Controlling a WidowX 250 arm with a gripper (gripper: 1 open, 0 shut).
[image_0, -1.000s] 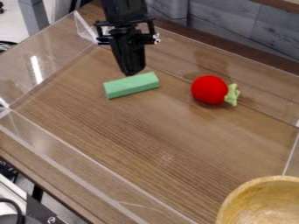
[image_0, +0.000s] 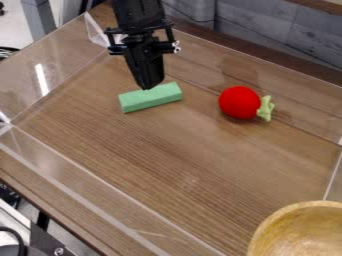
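Observation:
My black gripper (image_0: 148, 76) hangs at the top centre, shut, its tip just above and behind a green rectangular block (image_0: 150, 97) lying on the wooden table. Nothing shows between its fingers. To the right lies a red round object (image_0: 239, 101) with a pale green top, like a tomato or strawberry toy.
A yellow bowl (image_0: 294, 232) sits at the bottom right, cut off by the frame. The wooden table (image_0: 160, 180) is otherwise clear in the middle and front. A grey wall edge runs along the back right, and cables show beyond the left edge.

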